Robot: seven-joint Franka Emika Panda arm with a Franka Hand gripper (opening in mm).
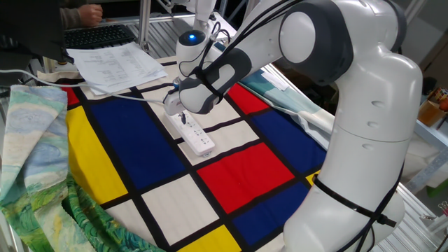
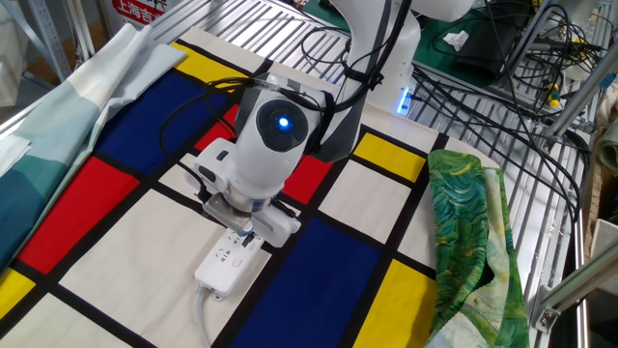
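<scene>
A white power strip (image 1: 197, 140) lies on the colour-block cloth, its socket face up; its cable (image 2: 201, 314) leaves from the end nearer the viewer in exterior view 2. My gripper (image 1: 183, 119) points down at the strip's far end in exterior view 1. In the other exterior view, the gripper (image 2: 248, 239) hangs over the end of the strip opposite the cable. A dark fingertip shows close to the sockets, but whether it touches them is unclear. The hand covers most of the fingers, so their opening and anything between them are hidden.
Paper sheets (image 1: 115, 68) and a keyboard (image 1: 101, 36) lie at the back left, with a person's hand (image 1: 90, 14) beside them. A folded green patterned cloth (image 2: 462, 242) lies along one edge. Much of the colour-block cloth (image 2: 319, 275) is bare.
</scene>
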